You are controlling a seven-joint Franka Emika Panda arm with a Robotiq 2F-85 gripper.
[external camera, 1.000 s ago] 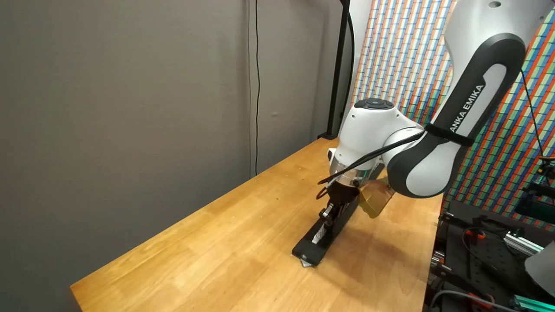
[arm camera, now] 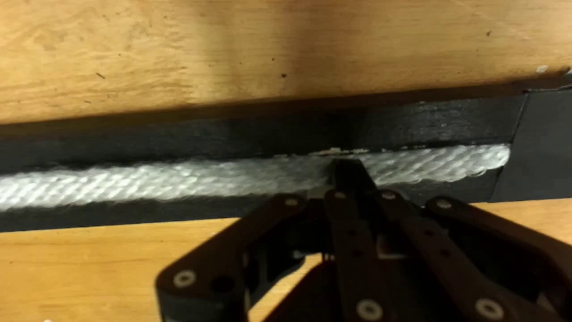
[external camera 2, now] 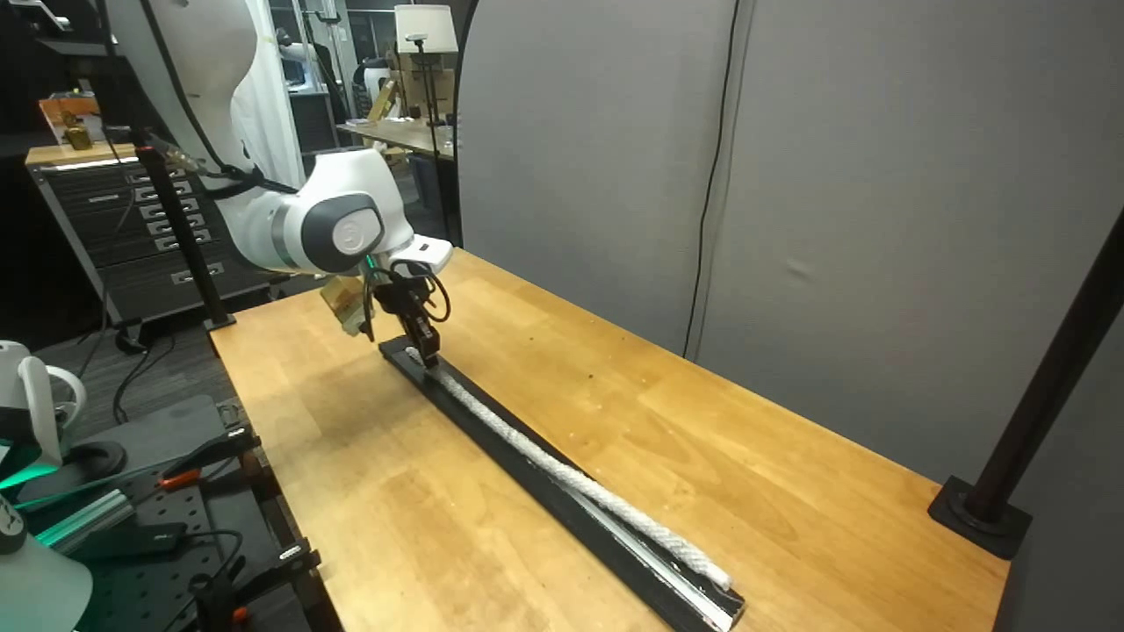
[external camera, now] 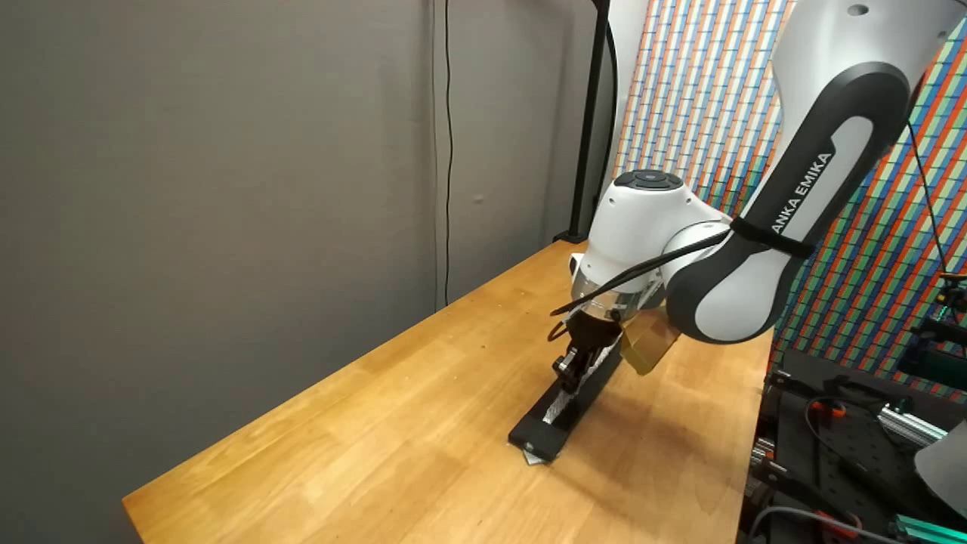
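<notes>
A long black channel (external camera 2: 400,365) lies across the table, with a pale groove (external camera 2: 632,546) along part of it. Thick white braided rope (external camera 2: 548,460) runs lengthwise on it; the far end lies in the channel, and the near end rests beside the open groove. My gripper (external camera: 563,391) points down at the rope close to its far end. In the wrist view, the gripper is shut, its dark fingertips touching or just over the rope (arm camera: 225,180), which shows on both sides of them. Whether anything is pinched between the fingers is hidden.
The wooden table (external camera: 381,426) is clear on both sides of the channel. A black post (external camera 2: 980,516) stands at one table corner. Beyond the table's edge sits a dark cart (external camera 2: 169,527) with tools and cables.
In exterior view 1 the arm and gripper have shifted slightly left and down. A longer strip of white rope now shows beside the gripper. The channel has not visibly moved.
</notes>
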